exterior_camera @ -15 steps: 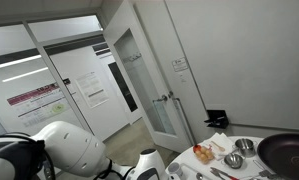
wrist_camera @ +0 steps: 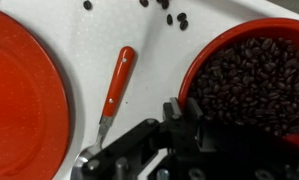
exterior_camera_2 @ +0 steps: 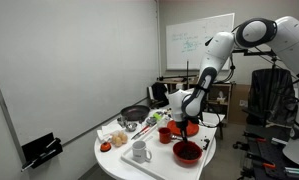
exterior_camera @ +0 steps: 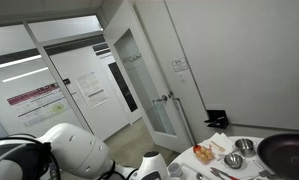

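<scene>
A red bowl (wrist_camera: pixel 213 46) full of dark coffee beans (wrist_camera: pixel 251 85) fills the right of the wrist view. My gripper is at the bowl's left rim, its fingers shut on that rim; the dark gripper parts cover the lower part of the bowl. In exterior view 2 the red bowl (exterior_camera_2: pixel 187 153) is at the front right of the table, with the gripper (exterior_camera_2: pixel 183 134) reaching down at its back edge. Whether the bowl is clear of the table cannot be told.
A red plate (wrist_camera: pixel 24 100) and a red-handled utensil (wrist_camera: pixel 119 80) lie left of the bowl, with some loose beans (wrist_camera: pixel 182 20) nearby. In exterior view 2, a white mug (exterior_camera_2: pixel 141 153), a red mug (exterior_camera_2: pixel 164 134), a tomato (exterior_camera_2: pixel 105 147) and a dark pan (exterior_camera_2: pixel 134 113) share the table.
Within the last second the arm has shifted slightly in exterior view 1. The tabletop things visible there look unmoved.
</scene>
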